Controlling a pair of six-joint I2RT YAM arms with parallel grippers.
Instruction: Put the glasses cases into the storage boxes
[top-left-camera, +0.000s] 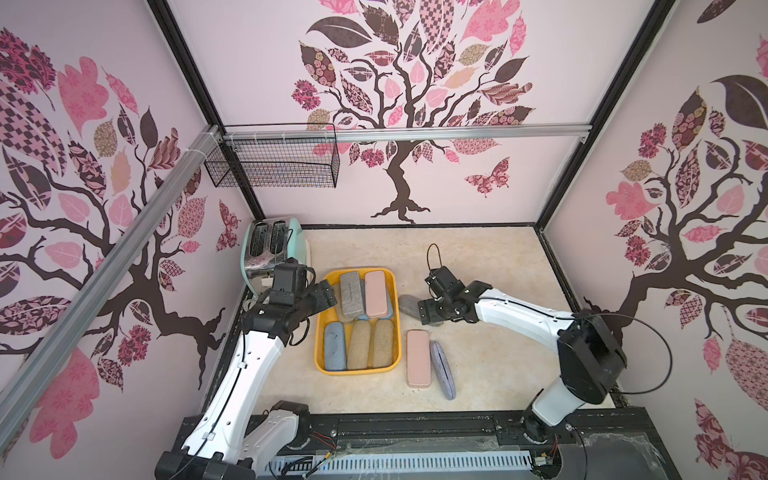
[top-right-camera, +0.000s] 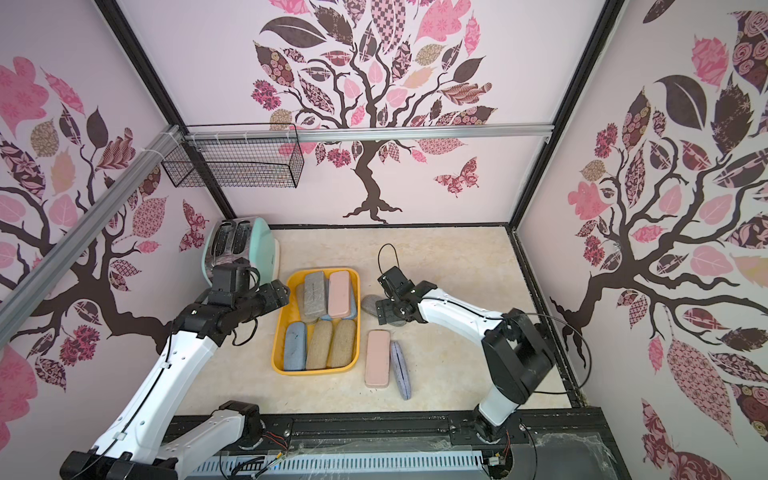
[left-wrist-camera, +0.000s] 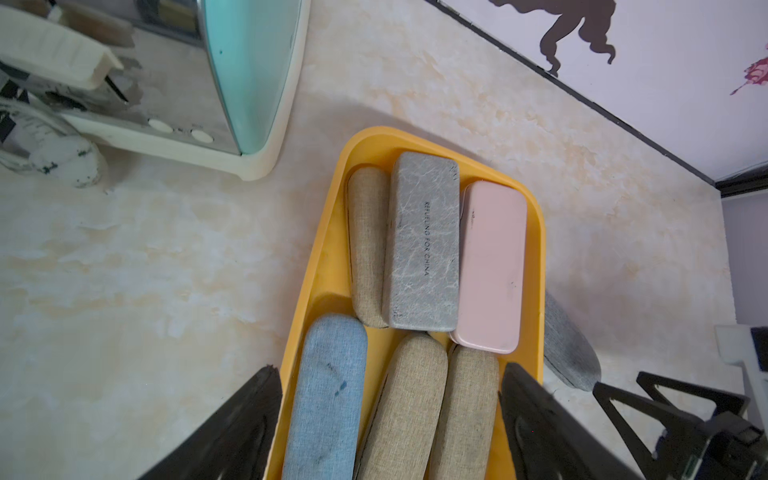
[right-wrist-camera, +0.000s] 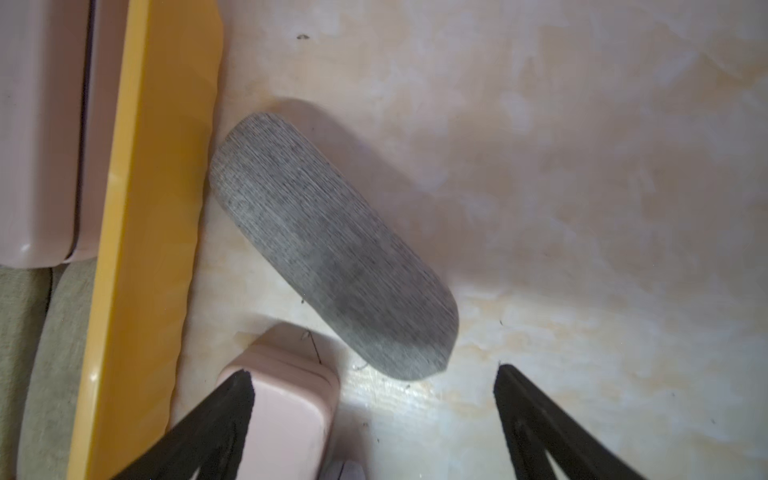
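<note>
A yellow box (left-wrist-camera: 321, 226) holds several glasses cases: grey (left-wrist-camera: 420, 240), pink (left-wrist-camera: 488, 264), blue (left-wrist-camera: 326, 400) and tan ones. Outside, to its right, a dark grey case (right-wrist-camera: 332, 240) lies diagonally on the table, with a pink case (top-left-camera: 418, 358) and a slim lavender case (top-left-camera: 443, 370) nearer the front. My open right gripper hovers over the dark grey case, nothing between its fingers. My left gripper is open and empty, raised above the box's left side.
A mint toaster (top-right-camera: 261, 244) stands at the back left, behind the box. A wire basket (top-right-camera: 240, 164) hangs from the rail above. The table (top-right-camera: 472, 264) is otherwise clear at the back and right.
</note>
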